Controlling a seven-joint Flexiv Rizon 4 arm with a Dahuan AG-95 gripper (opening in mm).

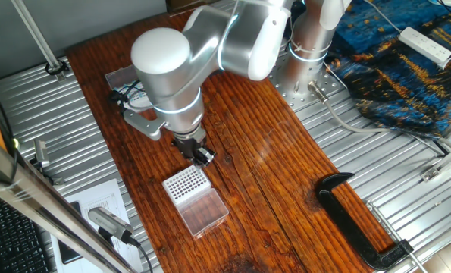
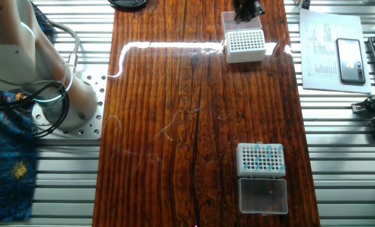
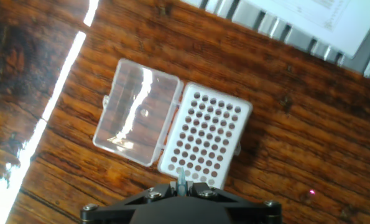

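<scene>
At the bottom of the wrist view, my gripper is shut on a thin, pale blue tube (image 3: 181, 177) that points forward from between the fingertips. Just beyond lies a white rack (image 3: 203, 137) with rows of holes that look empty; the tube overlaps the rack's near edge in this view. Its clear lid (image 3: 138, 112) is folded open on the left. Exterior view 1 has the gripper (image 1: 203, 157) above the table, close to one end of the rack (image 1: 186, 185). How far the tube is above the holes I cannot tell.
A second white rack (image 2: 261, 159), with blue tubes in some holes and an open clear lid (image 2: 263, 195), sits farther along the table. A black clamp (image 1: 354, 224) grips one table edge. Much of the wooden tabletop (image 2: 168, 126) is bare.
</scene>
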